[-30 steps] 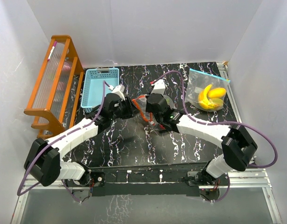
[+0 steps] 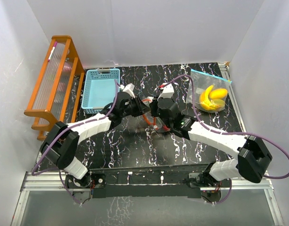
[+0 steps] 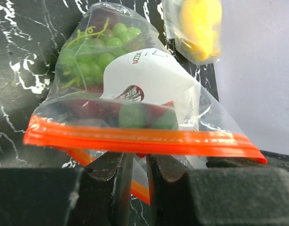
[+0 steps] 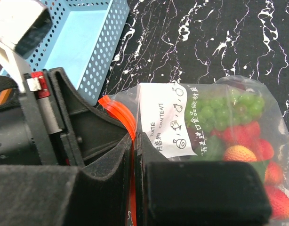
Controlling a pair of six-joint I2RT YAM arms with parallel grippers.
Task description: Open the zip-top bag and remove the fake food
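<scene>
The zip top bag (image 3: 135, 92) stands in mid-table with its orange zip strip (image 3: 135, 139) towards me, the lips apart in the left wrist view. Green grapes (image 4: 224, 110), red strawberry-like pieces (image 4: 238, 153) and a white printed label (image 4: 165, 120) show through the clear film. In the right wrist view, my right gripper is shut on the orange strip. My left gripper has its fingers close together at the mouth, below the upper lip, with film in the narrow gap. Exactly which part it pinches is hidden.
A light blue basket (image 2: 85, 92) stands empty at back left, beside a wooden rack (image 2: 52, 82). Another clear bag (image 2: 195, 87) with yellow fruit (image 2: 212, 96) lies at back right. Dark marbled table (image 2: 128, 150) is bare in front of the bag.
The left gripper has moved right, from beside the bag up against its mouth. My right gripper, still at the bag, has shifted slightly right and forward. The two grippers are now close together.
</scene>
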